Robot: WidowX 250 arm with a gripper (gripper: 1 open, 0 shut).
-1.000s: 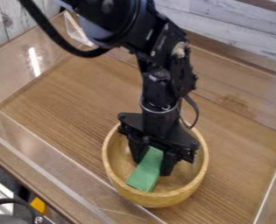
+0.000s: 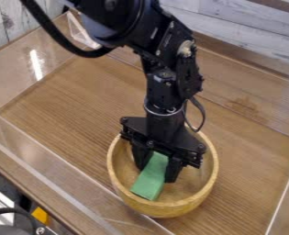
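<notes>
My black gripper [image 2: 159, 154] reaches down into a round wooden bowl [image 2: 172, 204] near the front centre of the table. It is shut on a green block [image 2: 148, 184], which is tilted inside the bowl, its upper end hidden by the fingers. The gripper's housing covers much of the back of the bowl.
The wooden table [image 2: 73, 101] is clear to the left, behind and to the right of the bowl. Clear low edging runs along the left and right sides, and a pale plank wall [image 2: 250, 27] stands at the back. Cables lie at the bottom left.
The gripper and green block have shifted very slightly within the bowl; little else differs.
</notes>
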